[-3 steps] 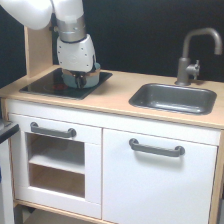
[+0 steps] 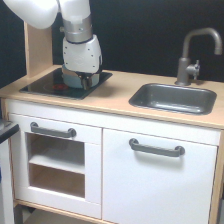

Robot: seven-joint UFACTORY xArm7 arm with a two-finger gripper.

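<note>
The white robot arm reaches down from the top left, its gripper [image 2: 83, 79] low over the black cooktop [image 2: 48, 86] of a toy kitchen. A grey-blue pot [image 2: 71, 78] stands on the cooktop, partly hidden behind the gripper and wrist. Whether the fingers are open, shut, or on the pot cannot be made out.
The steel sink [image 2: 172, 98] with its tap [image 2: 186, 62] is on the right. The wooden counter [image 2: 120, 95] between cooktop and sink is clear. Below are a white door [image 2: 160, 180] with a handle and an open-windowed oven [image 2: 57, 170].
The gripper and wrist have shifted slightly to the right over the cooktop.
</note>
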